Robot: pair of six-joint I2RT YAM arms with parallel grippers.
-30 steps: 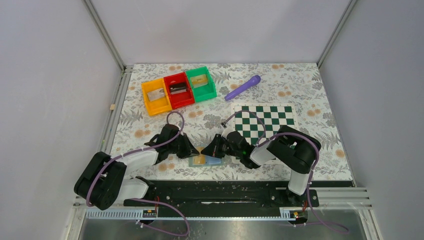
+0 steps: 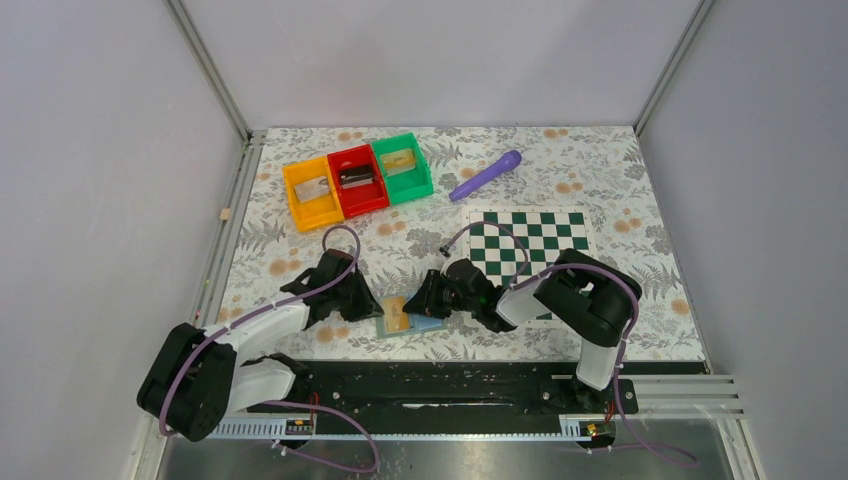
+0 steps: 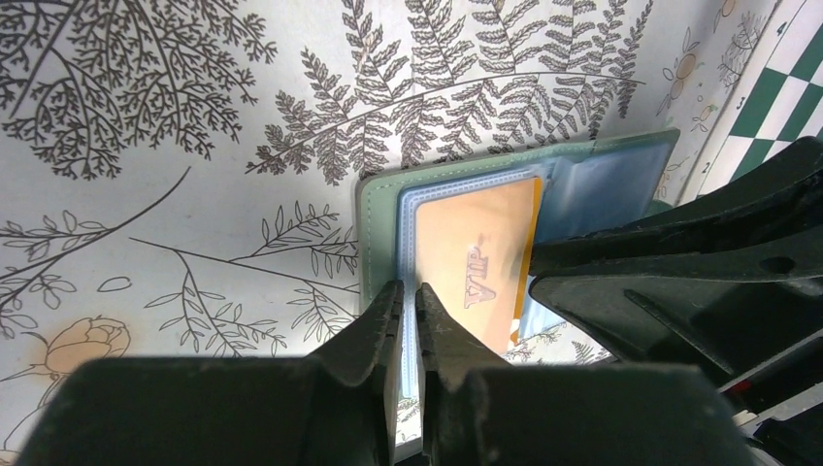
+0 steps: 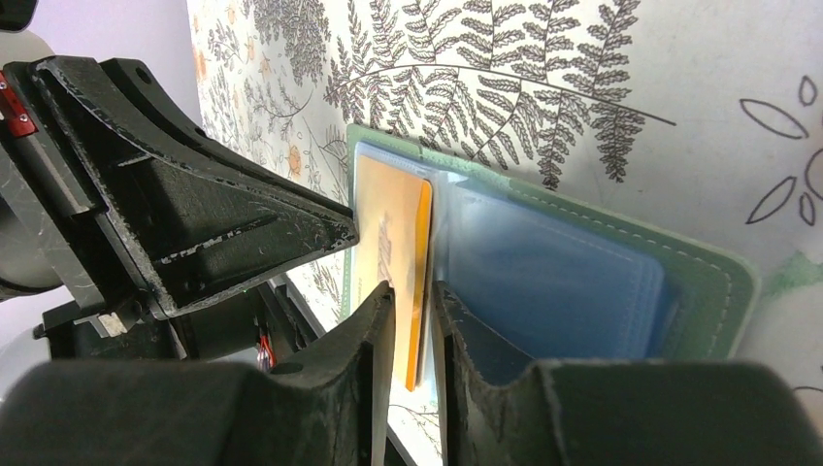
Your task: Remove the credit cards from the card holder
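Observation:
The green card holder (image 2: 384, 333) lies open on the table between my two grippers. In its blue sleeve (image 4: 553, 262) sits an orange card (image 3: 476, 252) with a yellow edge, facing up. My left gripper is at the holder's left border, its fingers close together with the sleeve's edge showing in the narrow gap; whether they pinch it I cannot tell. Above the card's yellow edge, my right gripper has a small gap between its fingertips. No card is seen clamped in that gap.
Behind the holder stand an orange bin (image 2: 309, 215), a red bin (image 2: 366, 202) and a green bin (image 2: 410, 188), each with something in it. A purple microphone-shaped thing (image 2: 486, 176) lies at the back; a green checkered board (image 2: 530, 240) lies partly under the right arm.
Over the last second my left gripper drew left, from over the card to the holder's left border. The right gripper moved only a little. The holder shows a slight shift.

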